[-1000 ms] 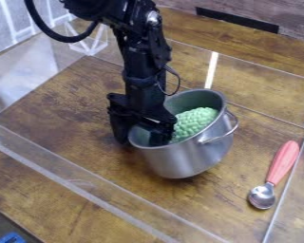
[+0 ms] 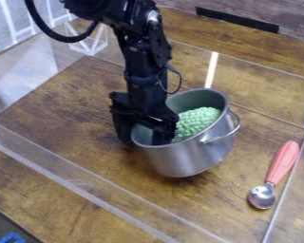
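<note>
A steel pot [image 2: 185, 158] with a side handle sits on the wooden table [image 2: 53, 142], holding a pale green, bumpy object [image 2: 197, 120]. My black gripper [image 2: 149, 131] is down at the pot's left rim, partly inside it. Its fingers are dark and overlap the pot's shadowed interior, so I cannot tell whether they are open or shut.
A scoop with a pink handle [image 2: 279, 166] lies to the right of the pot. The table's left part is clear, and a small blue object [image 2: 5, 237] shows at the bottom-left corner.
The pot has shifted very slightly, and my gripper has barely moved.
</note>
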